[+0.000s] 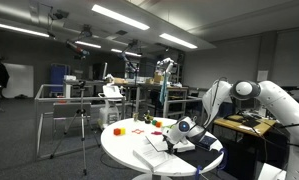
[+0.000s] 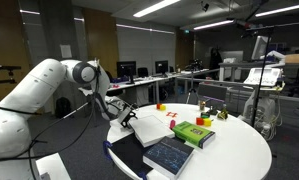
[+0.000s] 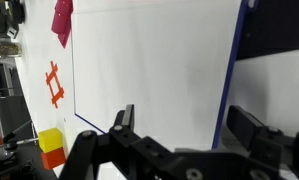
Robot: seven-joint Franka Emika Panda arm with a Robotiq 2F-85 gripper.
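Note:
My gripper reaches in from the bottom of the wrist view, its dark fingers (image 3: 122, 122) apart. Below them lies a white panel (image 3: 154, 65) with a blue edge; this edge passes between the fingers, close to the right-hand one. Whether either finger touches the panel, I cannot tell. In exterior view 2 a white panel (image 2: 151, 128) stands tilted beside a dark, white-rimmed box (image 2: 169, 156), with my gripper (image 2: 130, 115) behind its left end. Exterior view 1 shows the gripper (image 1: 171, 149) low over the table, too small to read its fingers.
A green box (image 2: 196, 135) lies right of the dark box. Yellow (image 3: 51, 138) and orange-red (image 3: 53, 158) blocks, a red object (image 3: 62, 20) and an orange hash-shaped piece (image 3: 55, 85) lie on the white round table (image 2: 239, 150). The table's right side is clear.

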